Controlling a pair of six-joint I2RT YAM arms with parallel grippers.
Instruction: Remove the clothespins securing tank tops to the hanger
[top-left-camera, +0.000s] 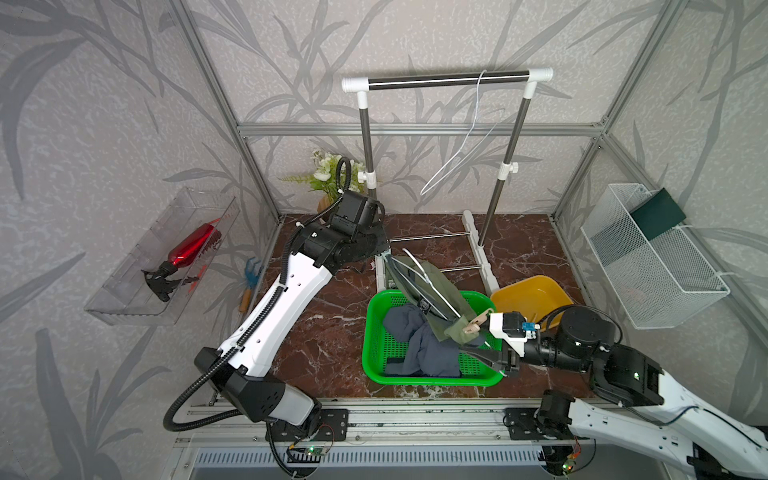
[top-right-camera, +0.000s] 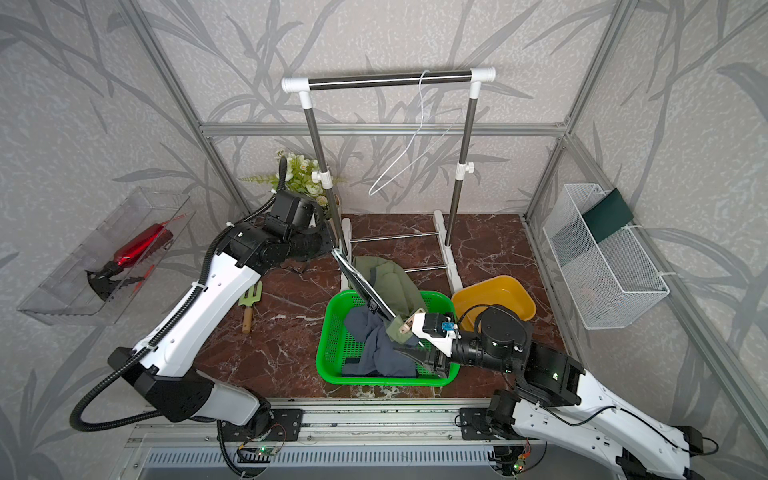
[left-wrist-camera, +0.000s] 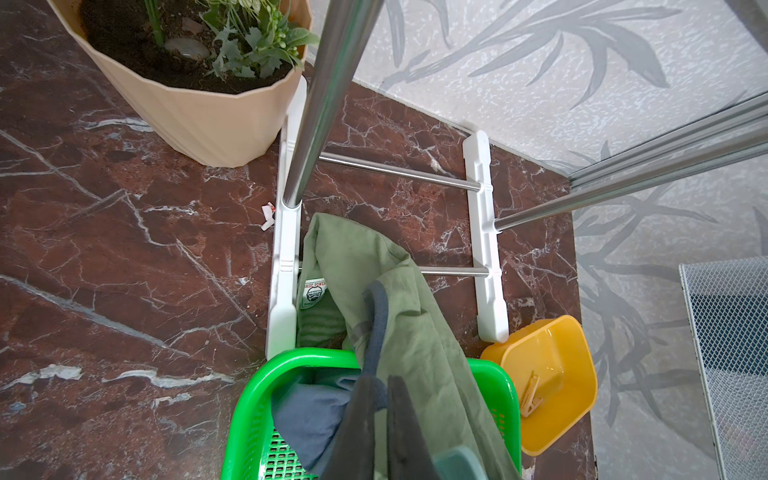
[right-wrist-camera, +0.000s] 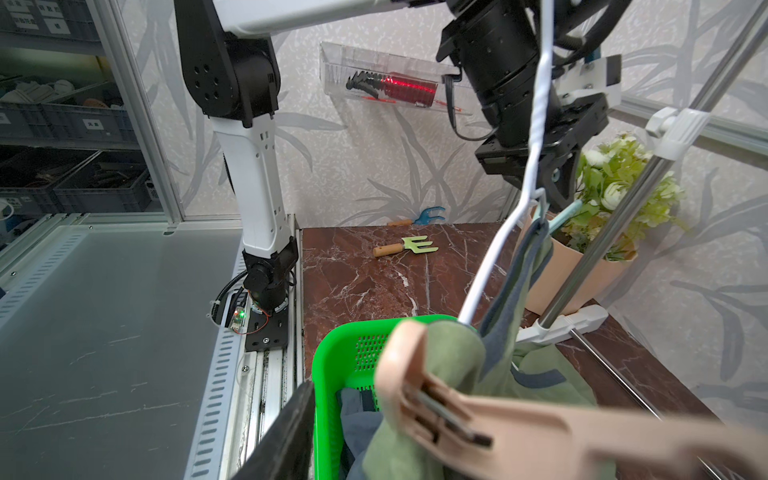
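A green tank top (top-left-camera: 414, 289) with grey trim slants over the green basket, a white hanger (right-wrist-camera: 534, 144) running along it. My left gripper is shut beside its upper end. The grey-edged strap (right-wrist-camera: 516, 268) reaches these fingertips, with a pale teal clothespin (right-wrist-camera: 566, 214) alongside; which piece is gripped, I cannot tell. At the lower end a pale pink plastic clothespin (right-wrist-camera: 480, 416) looms close and blurred in the right wrist view, touching the green cloth. My right gripper (top-left-camera: 480, 340) is open around that area, one dark finger (right-wrist-camera: 288, 436) standing apart from the clothespin; the other finger is hidden.
Dark blue cloth lies in the green basket (top-left-camera: 369, 340). A yellow bin (left-wrist-camera: 576, 392) to its right holds a wooden clothespin (left-wrist-camera: 529, 392). Another white hanger (top-left-camera: 449, 164) hangs empty on the rack (top-left-camera: 448, 81). A potted plant (left-wrist-camera: 192, 112) stands behind my left gripper.
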